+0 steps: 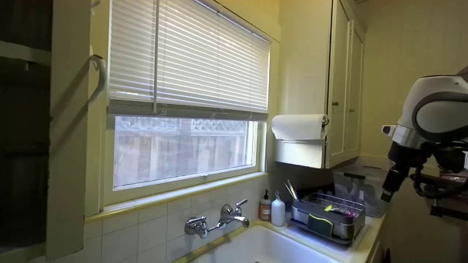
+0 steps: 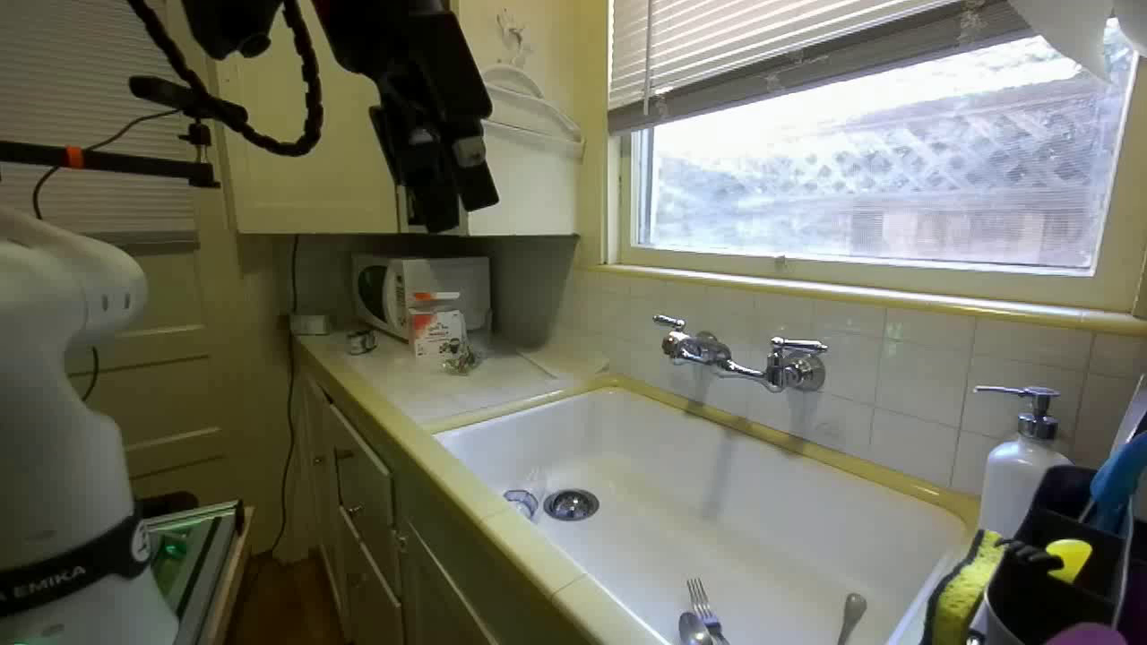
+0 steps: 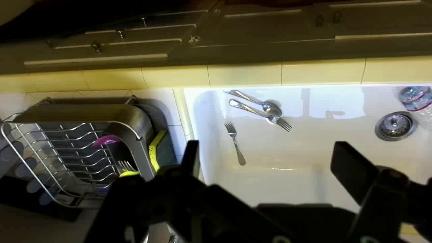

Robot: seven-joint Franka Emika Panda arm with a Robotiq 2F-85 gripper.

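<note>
My gripper stands open, its two black fingers wide apart with nothing between them. It hangs high above the sink (image 3: 279,182); in the second exterior view the gripper (image 2: 457,210) shows at the top, well clear of the counter. Inside the white basin lie a fork (image 3: 236,142) by itself, and a spoon (image 3: 271,108) beside a second fork (image 3: 247,108), close together or touching. A clear plastic bottle (image 3: 417,101) rests in the sink near the drain (image 3: 396,125).
A metal dish rack (image 3: 87,115) with a sponge (image 3: 162,150) on its side stands beside the sink. Soap bottles (image 1: 278,210) are next to it. The faucet (image 2: 753,365) juts from the wall. A microwave (image 2: 419,290) and small box (image 2: 437,331) occupy the far counter.
</note>
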